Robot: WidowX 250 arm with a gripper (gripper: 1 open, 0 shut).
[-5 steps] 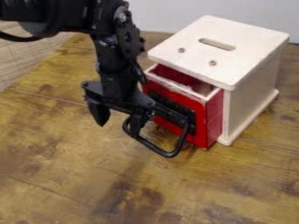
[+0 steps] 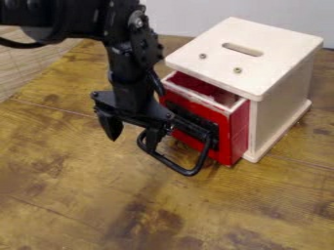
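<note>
A white wooden cabinet (image 2: pixel 280 83) stands at the right, with a red-fronted drawer (image 2: pixel 229 137) at its left side, pulled partly out and open at the top. A black handle (image 2: pixel 186 168) projects from the lower drawer front. My black gripper (image 2: pixel 151 133) is low beside the drawer front, around the handle's upper left part; whether its fingers are shut on it cannot be made out.
Bare wooden floor (image 2: pixel 92 195) is free at the left and in front. A pale wall stands behind the cabinet, and a lighter surface lies at the upper left edge.
</note>
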